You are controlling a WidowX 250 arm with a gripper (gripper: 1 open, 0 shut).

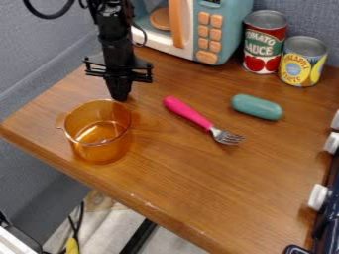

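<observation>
My black gripper (pixel 118 90) hangs above the back left of the wooden table, just behind an orange transparent pot (pixel 98 143); whether its fingers are open or shut is hard to tell. A pink-handled fork (pixel 195 117) lies at the middle, tines to the right, and a teal oblong object (pixel 257 106) lies to its right.
A toy microwave (pixel 211 32), a red tomato can (pixel 264 48) and a yellow can (pixel 302 63) stand along the back. A dark appliance with white knobs (pixel 322 218) is at the right edge. The front middle of the table is clear.
</observation>
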